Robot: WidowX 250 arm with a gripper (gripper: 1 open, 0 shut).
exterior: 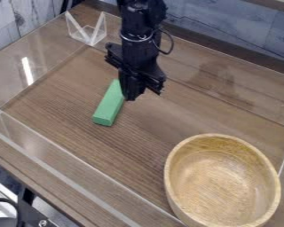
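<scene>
A black robot arm [138,40] reaches down from the back of the wooden table. Its gripper [130,87] hangs at the upper end of a green rectangular object [107,108], which lies on the wood. Whether the fingers are open or shut, or touch the green object, is too small to tell.
A large tan round bowl [222,191] sits at the front right. The table [216,89] is bare at the back, to the right of the arm. Clear plastic pieces stand at the left edge and back left, with walls behind.
</scene>
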